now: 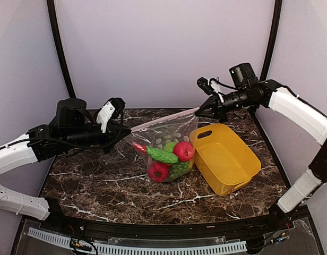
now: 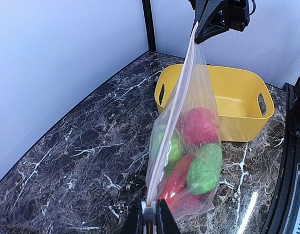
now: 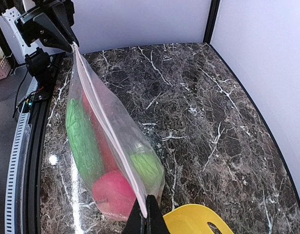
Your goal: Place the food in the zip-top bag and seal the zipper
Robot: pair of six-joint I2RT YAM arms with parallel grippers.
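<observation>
A clear zip bag (image 1: 177,130) hangs between my two grippers, its pinkish zipper strip (image 2: 175,109) stretched straight. Inside are a green bumpy vegetable (image 1: 162,155), a red apple-like fruit (image 1: 183,151), another red fruit (image 1: 157,171), a red pepper-like piece (image 2: 177,178) and a light green item (image 3: 146,167). My left gripper is shut on the strip at the bag's left end. At the upper right corner, my right gripper is shut on the strip's other end. The strip looks closed along its length, but whether it is fully sealed cannot be made out.
An empty yellow basket (image 1: 243,154) stands right of the bag, close to its side. Dark marble tabletop (image 1: 94,180) lies clear on the left and in front. A metal rail (image 1: 137,248) runs along the front edge.
</observation>
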